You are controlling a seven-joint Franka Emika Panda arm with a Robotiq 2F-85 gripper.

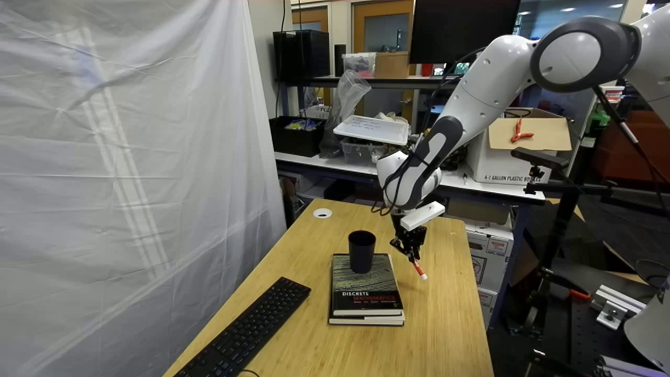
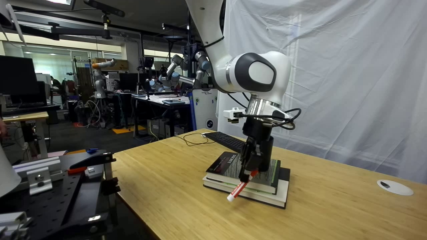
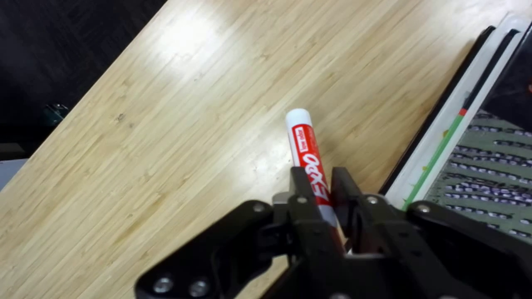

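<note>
My gripper is shut on a red and white marker [image 3: 310, 154], whose white end sticks out beyond the fingers. In exterior view 1 the marker [image 1: 419, 269] slants down to the right beside the stacked books [image 1: 366, 306]. Its white end points down toward the table in exterior view 2, where the gripper [image 2: 249, 176] stands in front of the book stack [image 2: 276, 196]. A black cup [image 1: 361, 251] is upright on the top book, toward its far end. Whether the marker touches the table is hard to tell.
A black keyboard [image 1: 246, 330] lies left of the books. Bare wooden table [image 1: 439, 326] extends to the right of the stack and in front of it. A white round disc [image 1: 322, 213] sits at the far left corner. A curtain [image 1: 138, 157] hangs along the left side.
</note>
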